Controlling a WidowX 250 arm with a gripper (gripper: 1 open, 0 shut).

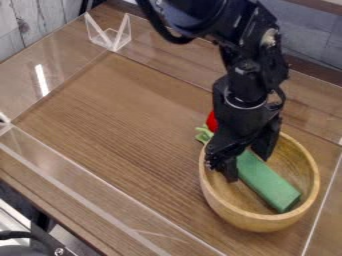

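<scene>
My black gripper (242, 156) hangs over the upper left of a wooden bowl (227, 215), its fingers apart. A green oblong object (271, 188) lies in the bowl below and right of it; I cannot tell whether the fingers touch it. Behind the gripper, a red object (214, 121) is mostly hidden, with a small light green piece (203, 134) at the bowl's rear left edge.
A clear V-shaped stand (107, 32) stands at the back left. The wooden tabletop (94, 130) is clear across the left and middle.
</scene>
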